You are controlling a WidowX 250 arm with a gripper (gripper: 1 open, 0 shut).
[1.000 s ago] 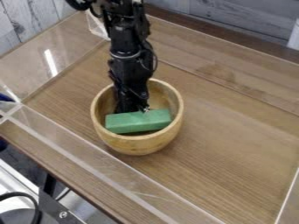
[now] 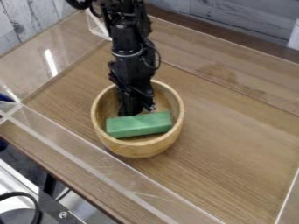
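A wooden bowl (image 2: 163, 145) sits on the tabletop, holding a green rectangular block (image 2: 138, 124) in its front part. The black arm comes down from the top, and its gripper (image 2: 131, 103) is at the back of the bowl's inside, just behind the block. The fingertips are dark and partly hidden by the block, so whether anything is between them is hard to see.
The wooden table (image 2: 228, 149) is clear to the right and front of the bowl. A pale strip runs along the left side, with black cables at the lower left. Grey boards stand at the back.
The gripper has risen slightly and shifted a little within the bowl. The bowl and block have moved very slightly.
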